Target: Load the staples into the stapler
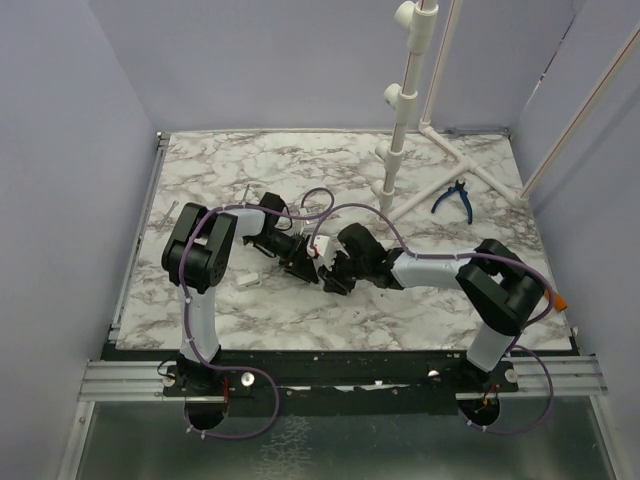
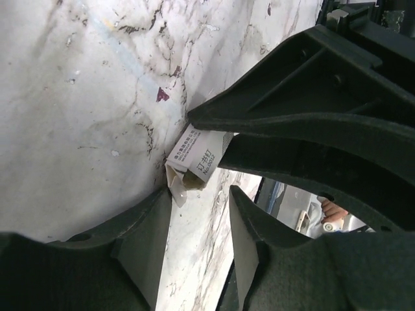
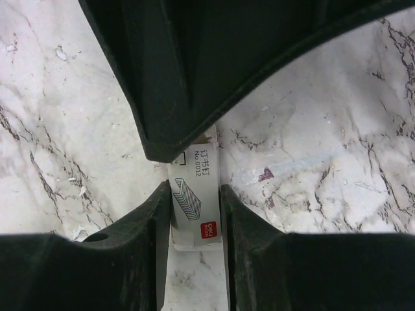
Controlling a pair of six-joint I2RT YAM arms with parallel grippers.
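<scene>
A small white staple box (image 3: 194,194) labelled No.0012 is held in my right gripper, which is shut on it just above the marble table. Its end flap stands torn open in the left wrist view (image 2: 194,155). My left gripper is part open beside that open end, its fingertips apart with no object clearly between them. In the top view the two grippers meet near the middle, largely hiding the box. I cannot make out a stapler for certain.
Blue pliers (image 1: 452,200) lie at the right beside a white pipe stand (image 1: 450,170). An orange-handled tool (image 1: 556,300) lies at the right edge. A small white object (image 1: 249,280) lies below the left arm. The back left is mostly clear.
</scene>
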